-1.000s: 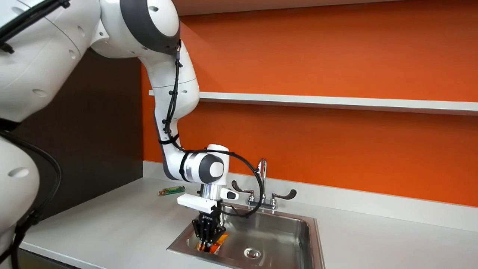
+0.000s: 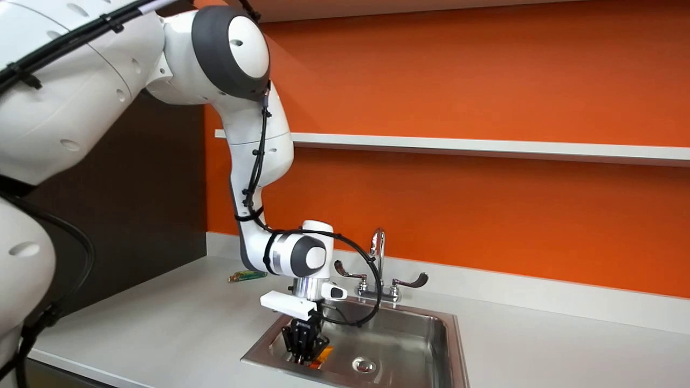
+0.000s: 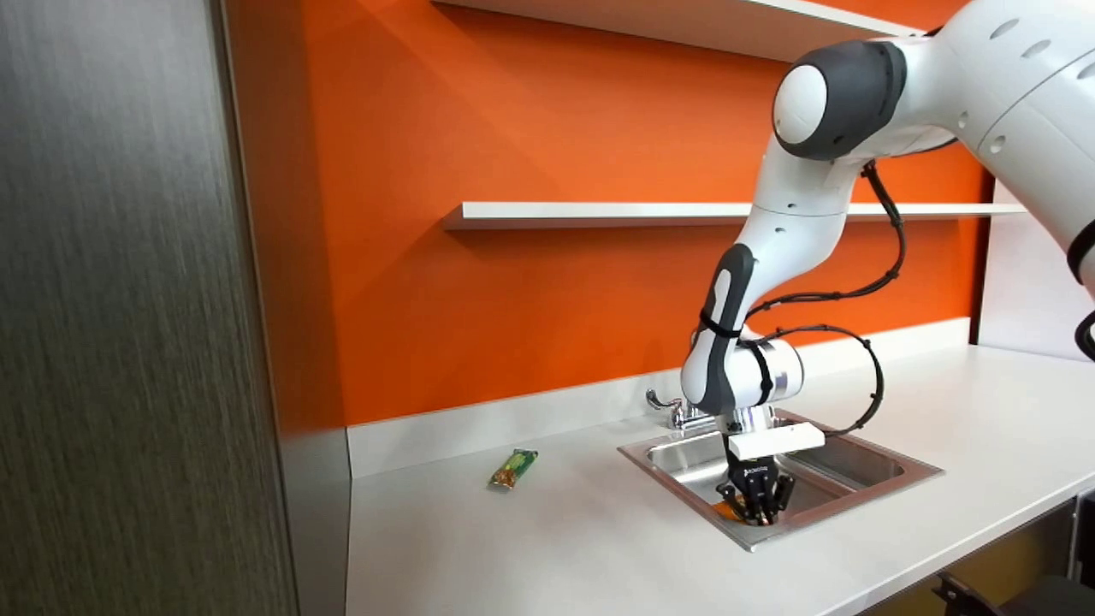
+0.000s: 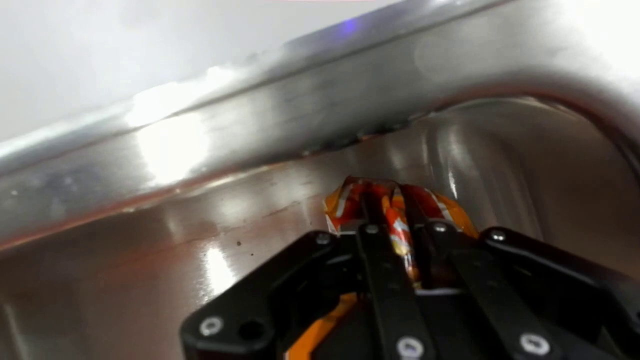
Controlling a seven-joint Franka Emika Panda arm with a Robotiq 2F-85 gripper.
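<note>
An orange and red wrapped packet (image 4: 399,225) is pinched between the fingers of my gripper, its crinkled wrapper bulging out on both sides of them. In exterior view 1, my gripper (image 2: 304,357) reaches down into the left part of the steel sink (image 2: 398,330), and an orange bit of the packet (image 2: 321,357) shows beside it. Exterior view 2 has the gripper (image 3: 760,517) low in the sink's near corner, hiding most of the packet. Whether the packet touches the sink floor I cannot tell.
A green packet (image 3: 513,468) lies on the counter (image 3: 575,544) left of the sink. Behind the basin stands the faucet (image 2: 379,252) with two lever handles. The sink rim (image 4: 270,72) runs close to my fingers. Counter to the sink's right is clear.
My arm has come lower and shifted slightly right, bringing the gripper deeper into the sink. Less of the orange packet shows beside the fingers than before.
</note>
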